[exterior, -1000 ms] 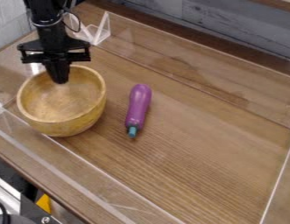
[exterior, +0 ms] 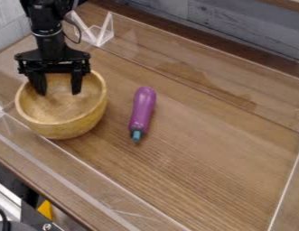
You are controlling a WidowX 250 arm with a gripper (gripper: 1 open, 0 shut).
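Observation:
My black gripper (exterior: 52,83) is at the upper left, with its fingers spread open and reaching down inside a yellow bowl (exterior: 61,119) near the back of its rim. Nothing shows held between the fingers. A purple, elongated object (exterior: 143,110) with a teal tip lies on the wooden table to the right of the bowl.
The wooden table (exterior: 212,162) is otherwise clear across the right and front. A clear plastic piece stands behind the gripper at the upper left. The table's left edge runs near the bowl, with dark floor at the lower left.
The gripper has moved a little left and down, deeper into the bowl. The purple object has stayed in place.

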